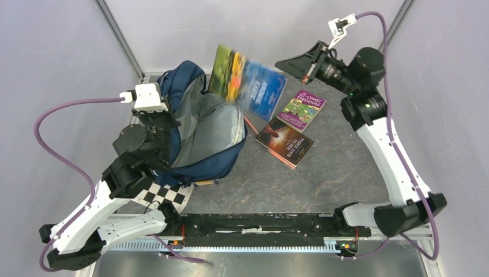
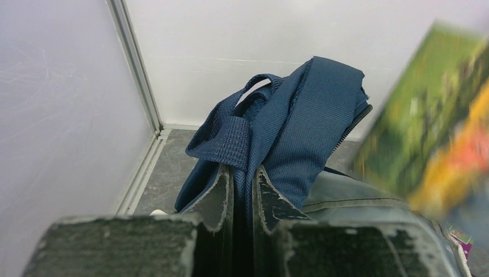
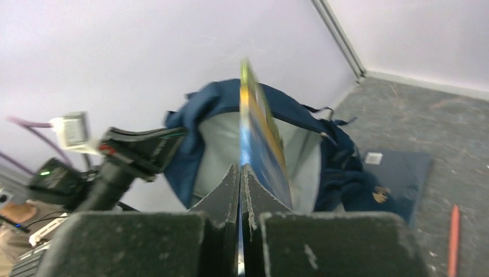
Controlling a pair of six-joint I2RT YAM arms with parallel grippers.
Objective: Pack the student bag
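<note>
The navy bag [image 1: 199, 164] stands with its mouth wide, showing an empty-looking grey lining. My left gripper is shut on the bag's blue fabric edge [image 2: 294, 115]. High beside the bag, my right gripper is shut on the edge of a blue, yellow and green book [image 1: 265, 89]. In the top view that book, blurred, overlaps the bag's right rim from above; the right wrist view shows it nearly edge-on before the opening. On the table lie a purple-green book [image 1: 301, 109] and a dark "Three Days to See" book [image 1: 284, 140], touching each other.
Red-orange pencils [image 3: 454, 239] lie beside the bag and by the dark book. A checkered board [image 1: 167, 193] lies partly under the bag's front left. Grey table [image 1: 340, 167] is clear at the right and front.
</note>
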